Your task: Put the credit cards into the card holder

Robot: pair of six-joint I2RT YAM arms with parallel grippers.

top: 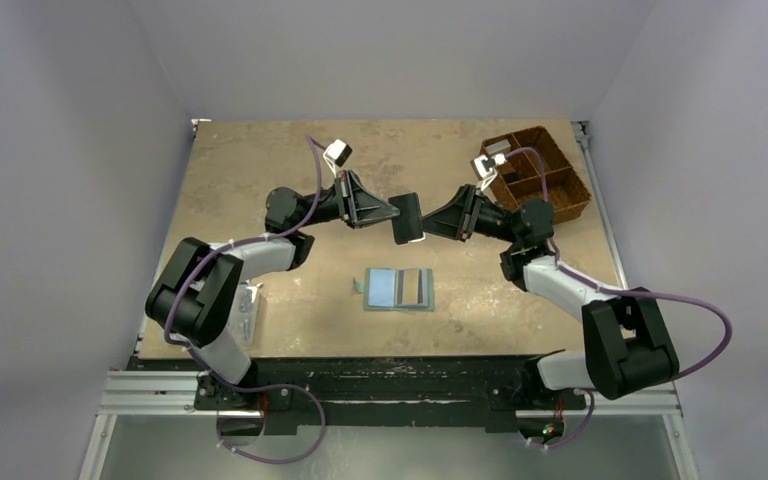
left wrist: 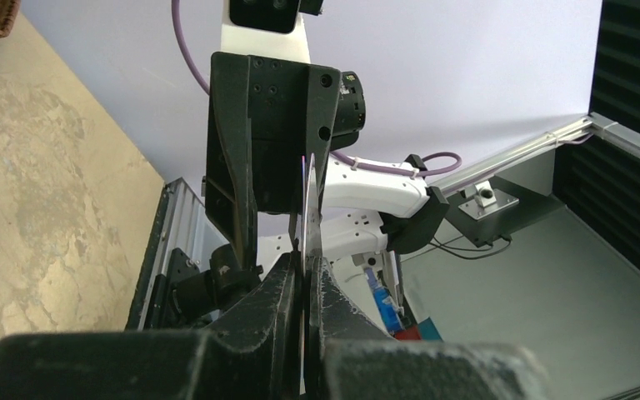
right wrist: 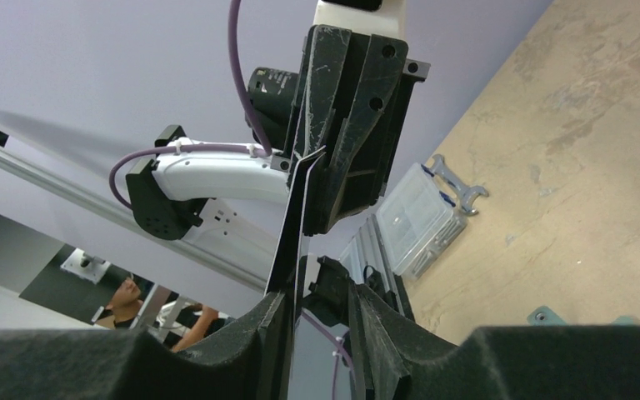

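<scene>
My left gripper (top: pixel 394 212) is shut on a black card (top: pixel 407 218) above the middle of the table. A pale strip of a second card peeks out along its lower right edge. In the left wrist view the thin cards (left wrist: pixel 311 208) stand nearly edge-on, slightly splayed. My right gripper (top: pixel 429 228) is part open at the card's lower right edge. In the right wrist view two splayed card edges (right wrist: pixel 292 237) run close to its left finger (right wrist: pixel 273 312), with a gap to the other finger. The green card holder (top: pixel 398 306) lies open below on the table.
A brown wicker basket (top: pixel 566 206) with compartments stands at the back right. A clear plastic box (right wrist: pixel 417 218) and a wrench (right wrist: pixel 458 185) lie by the left arm. Bare table surrounds the holder.
</scene>
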